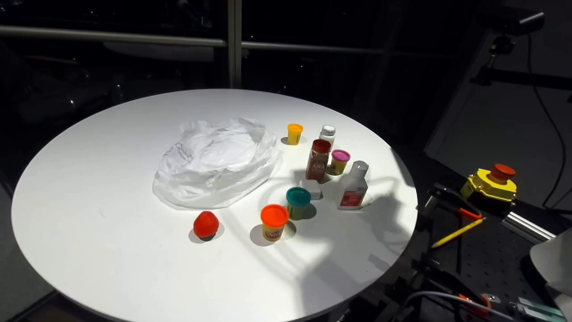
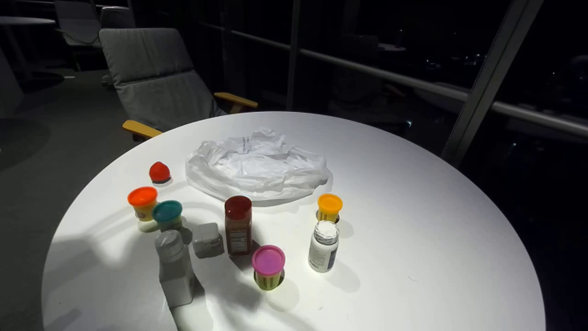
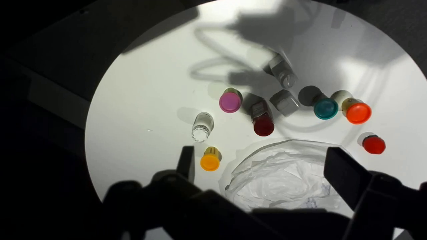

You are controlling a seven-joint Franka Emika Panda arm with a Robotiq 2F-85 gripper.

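Wide open, my gripper hangs above the table with nothing between its fingers; neither exterior view shows it. Beneath it in the wrist view spreads a crumpled white plastic bag (image 3: 286, 176). A yellow-lidded tub (image 3: 210, 162) stands near the left finger, beside a white bottle (image 3: 202, 127). Farther off are a pink-lidded tub (image 3: 230, 102), a dark-red-capped jar (image 3: 263, 120), a small white box (image 3: 285, 102) and a clear-capped bottle (image 1: 352, 190). Teal-lidded (image 1: 298, 203) and orange-lidded (image 1: 274, 221) tubs stand close together. A red rounded object (image 1: 206, 224) sits apart, near the bag.
The round white table (image 1: 107, 241) is bare on its left side in exterior view 1. Past its right edge are a yellow box with a red button (image 1: 490, 182) and dark equipment. A grey chair (image 2: 157, 77) stands behind the table in exterior view 2.
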